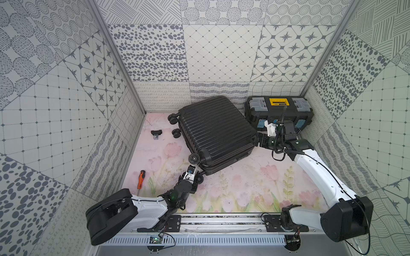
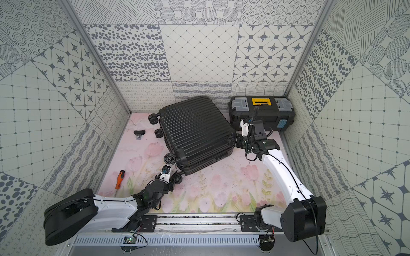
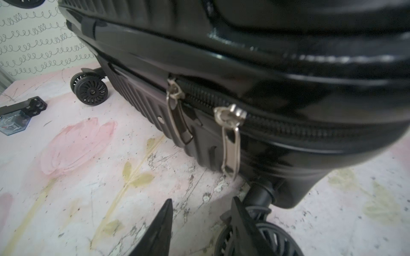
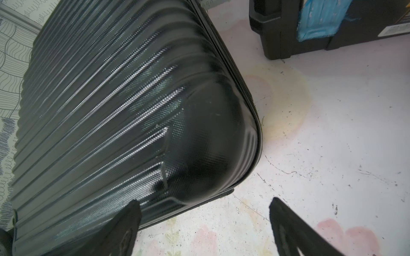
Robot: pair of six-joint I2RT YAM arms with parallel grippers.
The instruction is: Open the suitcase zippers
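Note:
The black ribbed suitcase [image 1: 217, 132] lies flat, wheels to the left. In the left wrist view two silver zipper pulls [image 3: 179, 115] hang on the zip near the corner wheel [image 3: 260, 239]. My left gripper is just below and in front of them, open, with nothing gripped. My right gripper stands open at the suitcase's right-hand corner, a little above it, fingers empty.
A black toolbox [image 1: 277, 113] stands at the back right. An orange-handled tool [image 1: 141, 179] and a small black bracket [image 1: 155, 133] lie on the floor to the left. The front middle is mostly clear.

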